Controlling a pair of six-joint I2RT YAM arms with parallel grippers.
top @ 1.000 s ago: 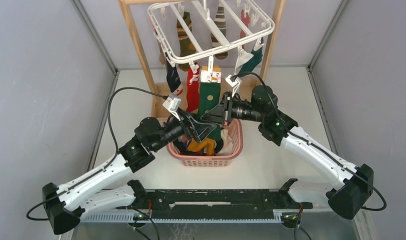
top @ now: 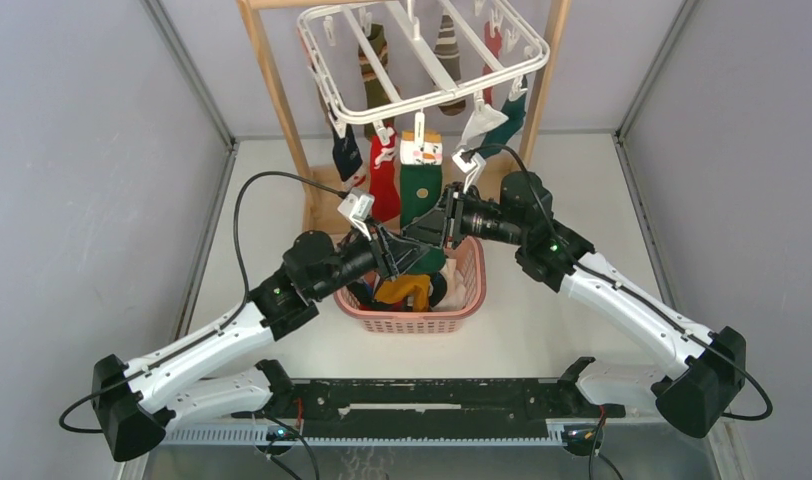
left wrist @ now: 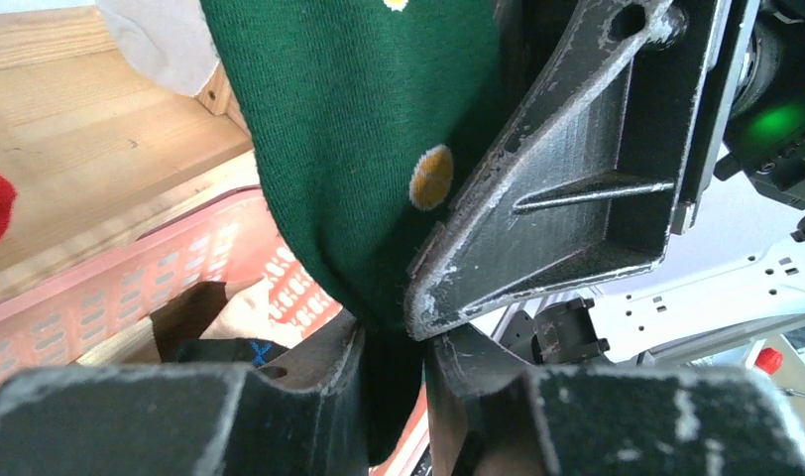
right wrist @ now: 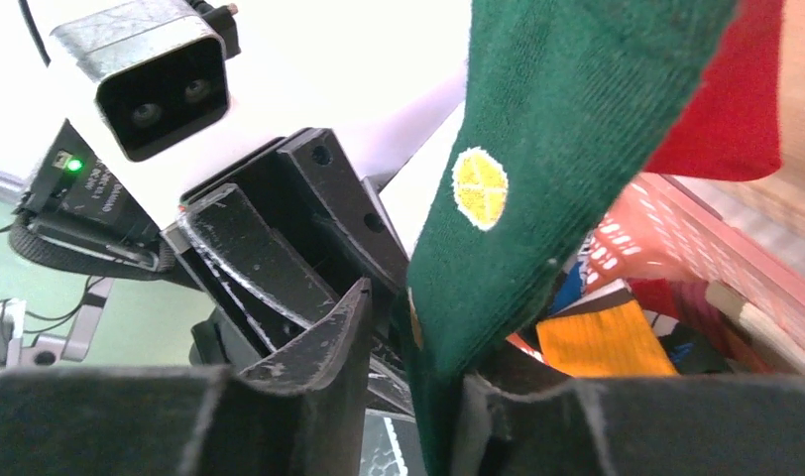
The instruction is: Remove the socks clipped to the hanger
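Note:
A long green sock (top: 421, 185) with a snowman-patterned top hangs from a clip (top: 419, 128) on the front bar of the white hanger (top: 437, 97). My left gripper is shut on the sock's lower part, which narrows between its fingers. In the right wrist view the green sock (right wrist: 547, 169) runs down between the fingers of my right gripper; these stand part open, with a gap beside the fabric. Both grippers meet close together at the sock in the top view, and a black finger (left wrist: 577, 169) of the right one crosses the left wrist view.
A pink basket (top: 410, 322) holding several socks stands below. A red sock (top: 383, 180) and a dark sock (top: 346, 155) hang to the left, a white sock (top: 482, 122) and a teal sock (top: 506, 125) to the right. Wooden posts (top: 282, 100) flank the hanger.
My left gripper has shifted slightly right towards the green sock. The right arm has barely moved. The hanging red and dark socks have swung and turned a little.

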